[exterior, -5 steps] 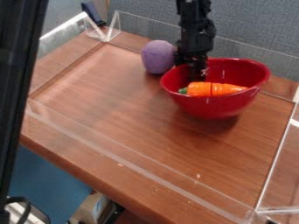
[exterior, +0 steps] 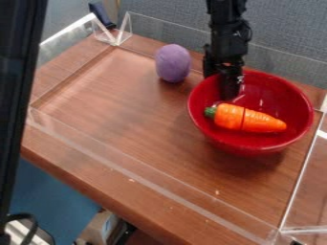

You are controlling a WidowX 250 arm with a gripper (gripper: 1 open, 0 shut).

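A red bowl [exterior: 262,141] sits at the right of the wooden table, with an orange toy carrot [exterior: 250,119] lying inside it. The black gripper [exterior: 228,86] reaches down from the top to the bowl's back left rim, its fingertips low at or inside the bowl; whether it is open or shut is unclear. A purple ball-like object [exterior: 173,63] rests left of the gripper, apart from the bowl.
Clear plastic walls edge the wooden table [exterior: 102,144]. The left and front of the table are free. A grey padded wall stands behind.
The bowl has shifted right and toward the front, with the carrot turning inside it. The gripper has moved slightly right with it.
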